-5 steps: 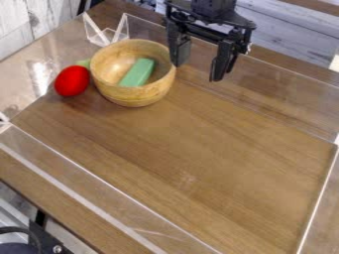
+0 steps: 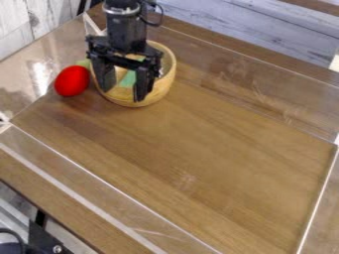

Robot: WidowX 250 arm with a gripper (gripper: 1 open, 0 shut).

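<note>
My black gripper [image 2: 122, 64] hangs over a round wooden bowl [image 2: 154, 87] at the upper left of the camera view, its fingers pointing down, open. A green object [image 2: 127, 78] lies in the bowl, partly hidden behind the gripper. I cannot tell whether the fingers touch it. A red round object [image 2: 71, 80] sits on the table just left of the bowl.
The wooden table [image 2: 212, 149] is bare across the middle, right and front. Its raised pale edges run along the back and sides. Something small and green is partly visible behind the red object.
My gripper has moved left from the back right of the table to over the bowl, and lower. The bowl and red object look unmoved.
</note>
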